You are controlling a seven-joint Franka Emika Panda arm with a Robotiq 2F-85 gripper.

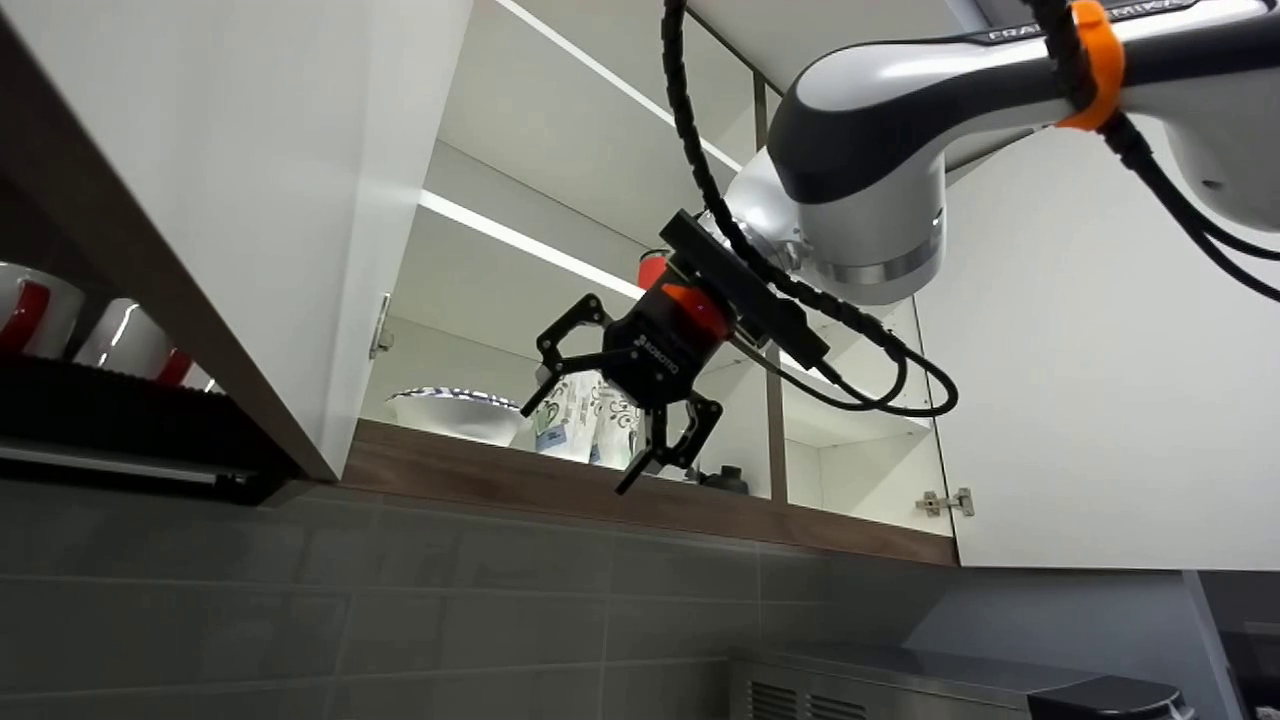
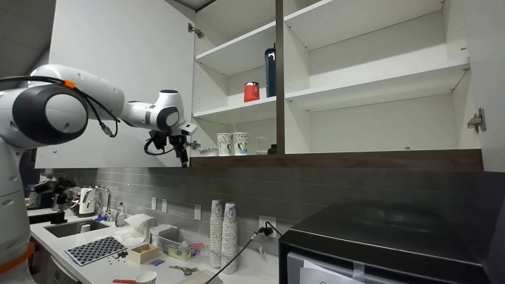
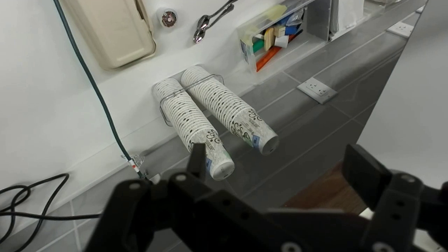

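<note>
My gripper [image 1: 573,450] is open with nothing between its fingers, tilted down in front of the open cabinet's bottom shelf. Behind it in exterior view 1 are a bowl [image 1: 450,416] with a patterned rim and patterned paper cups [image 1: 572,418], partly covered by the gripper. Exterior view 2 shows both paper cups [image 2: 240,144] on that shelf, to the right of the gripper [image 2: 183,165]. On the shelf above stand a red tumbler [image 2: 251,92] and a dark blue bottle [image 2: 270,71]. The wrist view looks down past the fingers at two tall cup stacks [image 3: 210,147] on the counter.
An open cabinet door [image 2: 123,71] stands behind the arm. The right-hand shelves [image 2: 378,80] look empty. A clear glass [image 2: 261,144] is beside the paper cups. Below are a bin of small items [image 2: 182,243] and a black appliance [image 2: 378,236].
</note>
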